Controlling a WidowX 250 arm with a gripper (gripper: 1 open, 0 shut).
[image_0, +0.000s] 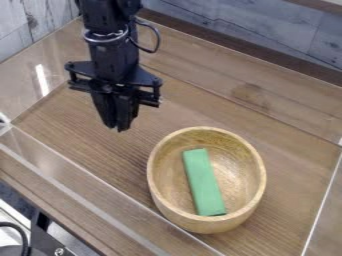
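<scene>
A black robot arm reaches down from the top left, its gripper (118, 112) hanging above the wooden table, left of and behind a light wooden bowl (171, 196). A flat green rectangular block (203, 182) lies inside the bowl at the lower right. The gripper's fingertips are dark and small; whether they are open or shut is hard to tell.
The wooden table (254, 110) is mostly bare around the bowl, with free room behind it and to the left. Grey panelled walls stand at the back and left. Dark cables show at the lower left corner.
</scene>
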